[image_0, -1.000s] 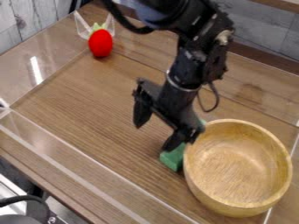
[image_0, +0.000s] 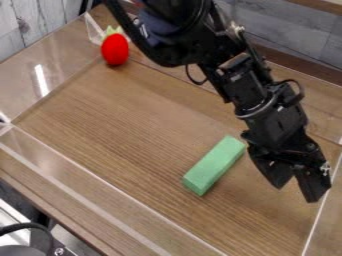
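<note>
My black gripper (image_0: 286, 160) hangs low at the right of the camera view, at the end of the arm that reaches from the top. A green block (image_0: 214, 165) lies on the wooden table just left of it, apart from it. Whether the fingers are open or shut is unclear.
A red rounded object (image_0: 115, 49) with a pale crown-like thing (image_0: 108, 30) sits at the back left near the wall. The left and middle of the table (image_0: 107, 130) are clear. A cable curves at the lower left corner.
The arm has swung to the right. The large yellow bowl at the lower right is no longer in view, and the green block is now fully visible.
</note>
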